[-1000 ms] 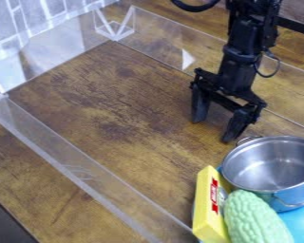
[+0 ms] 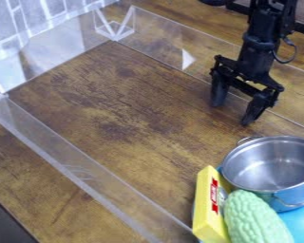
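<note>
The black robot gripper (image 2: 237,93) hangs over the right part of the wooden table, its fingers low near the surface. The gripper is open and holds nothing.
A metal pot (image 2: 272,171) sits at the lower right, with a yellow box (image 2: 208,204) and a pale green bumpy object (image 2: 254,218) on a blue surface beside it. Clear plastic walls edge the table. The middle and left are clear.
The gripper has moved toward the back and right, away from the pot. The objects at the lower right look unmoved.
</note>
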